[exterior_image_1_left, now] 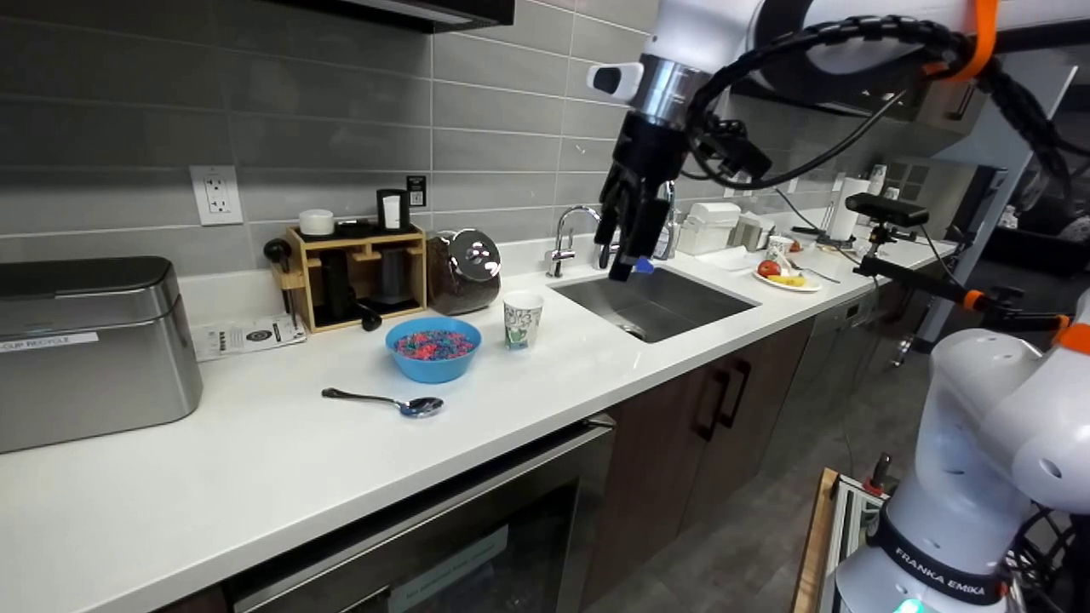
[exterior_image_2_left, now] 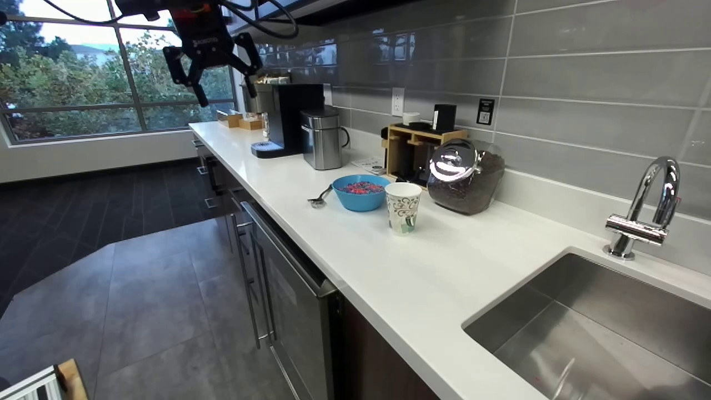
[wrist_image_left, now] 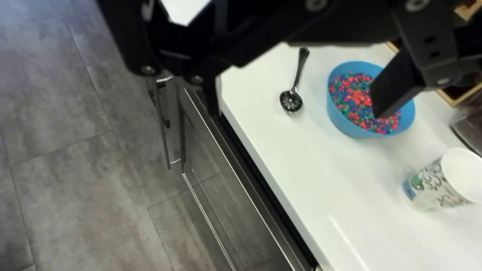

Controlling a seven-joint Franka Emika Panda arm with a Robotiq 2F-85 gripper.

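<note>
High above the counter, my gripper (exterior_image_2_left: pixel 226 99) is open, its fingers wide apart and nothing between them. In exterior view 1 the gripper (exterior_image_1_left: pixel 620 255) appears in front of the sink. On the white counter sits a blue bowl (exterior_image_1_left: pixel 433 369) filled with small pink, blue and green bits. A metal spoon (exterior_image_1_left: pixel 393 403) lies flat beside it, toward the counter's front. The patterned paper cup (exterior_image_1_left: pixel 522 321) stands upright on the bowl's sink side. Seen from the wrist, the bowl (wrist_image_left: pixel 345 122), spoon (wrist_image_left: pixel 292 90) and cup (wrist_image_left: pixel 445 185) lie below; one finger covers part of the bowl.
A steel sink (exterior_image_2_left: pixel 520 313) with a faucet (exterior_image_2_left: pixel 656 206) lies beyond the cup. Behind the bowl stand a wooden organizer (exterior_image_1_left: pixel 352 276) and a jar (exterior_image_1_left: pixel 461 271). A steel bin (exterior_image_1_left: pixel 97 352) takes up the left; bare counter lies in front.
</note>
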